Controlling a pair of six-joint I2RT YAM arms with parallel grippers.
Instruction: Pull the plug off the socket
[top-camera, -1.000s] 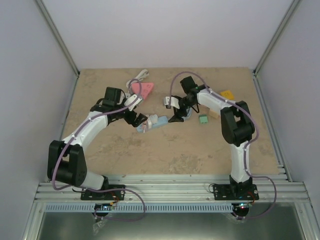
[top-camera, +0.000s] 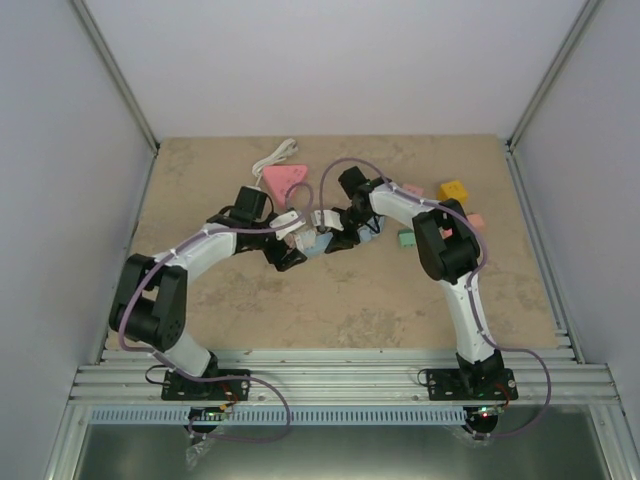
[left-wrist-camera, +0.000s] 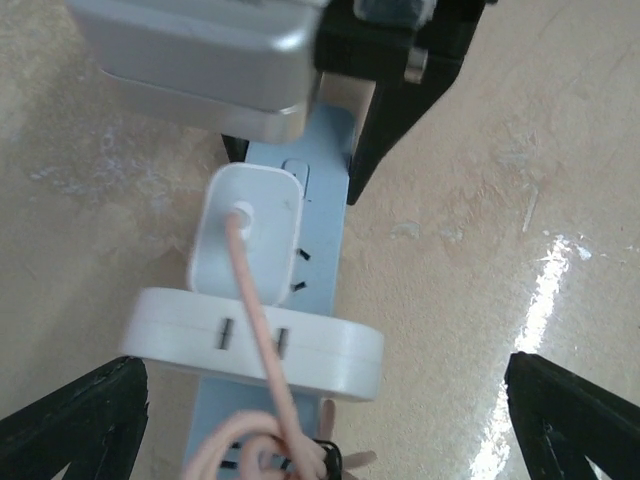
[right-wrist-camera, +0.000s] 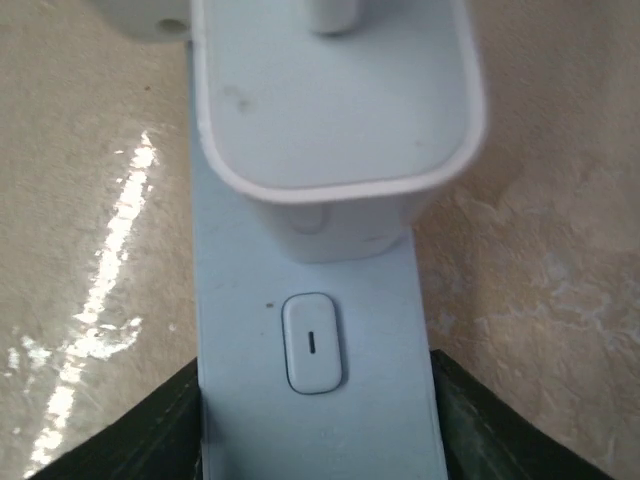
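Observation:
The light blue power strip (top-camera: 321, 243) lies on the table near its middle. A white plug (left-wrist-camera: 245, 240) with a pink cord (left-wrist-camera: 262, 335) stands on it. Closer to the left wrist camera, a white block (left-wrist-camera: 255, 342) with two dark slots sits across the strip. My left gripper is open, its fingers (left-wrist-camera: 85, 425) spread wide on either side of the strip, touching nothing. My right gripper is shut on the strip's end, around the part with the switch (right-wrist-camera: 312, 343); the plug (right-wrist-camera: 340, 110) rises just beyond.
A pink piece (top-camera: 284, 180) and a coiled white cable (top-camera: 275, 156) lie behind the left arm. A yellow block (top-camera: 454, 191) and a green block (top-camera: 406, 238) are over by the right arm. The table's front is clear.
My left gripper has moved right and forward, over the strip's plug end. The right gripper has moved left onto the strip's other end and shut on it.

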